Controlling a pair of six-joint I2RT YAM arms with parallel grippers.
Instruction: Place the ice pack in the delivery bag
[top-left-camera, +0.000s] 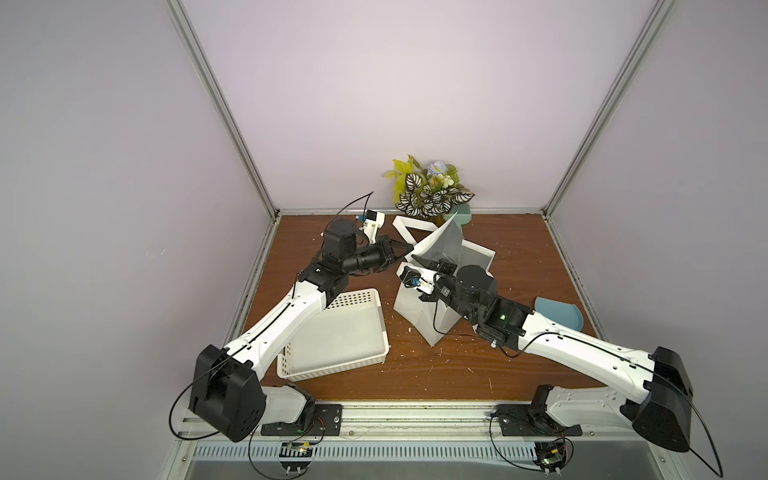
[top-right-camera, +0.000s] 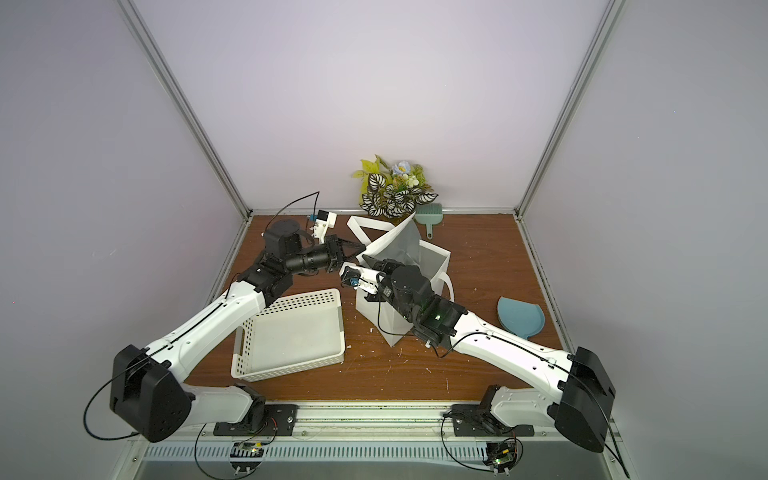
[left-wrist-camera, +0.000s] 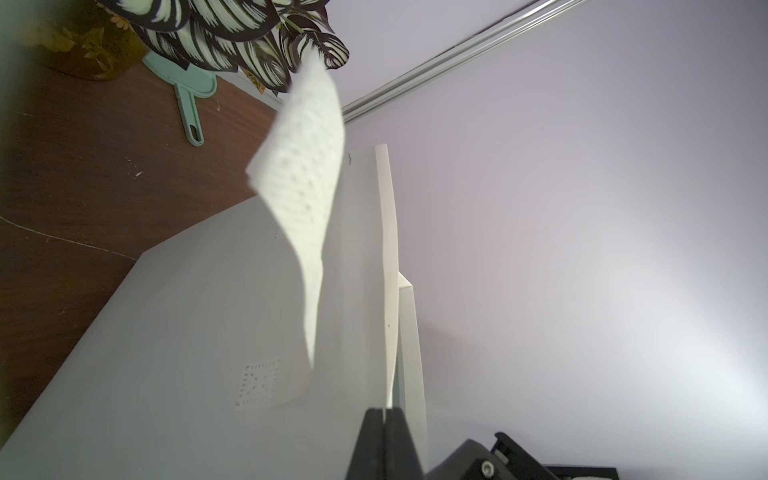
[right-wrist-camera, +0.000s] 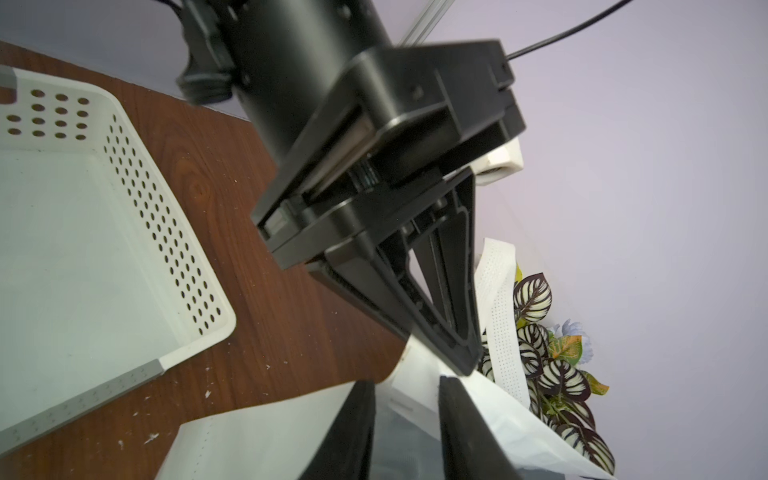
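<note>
A white paper delivery bag stands in the middle with its top open and a flap raised. My left gripper is shut at the bag's upper left edge; in the right wrist view its fingertips meet the white rim. My right gripper is part open, just below the left one, over the folded bag edge; whether paper lies between its fingers is unclear. I cannot see an ice pack; much of the bag's inside is hidden by the arms.
An empty white perforated basket sits front left. Flowers stand at the back beside a green dustpan. A blue scoop lies at the right. The table is clear at back right.
</note>
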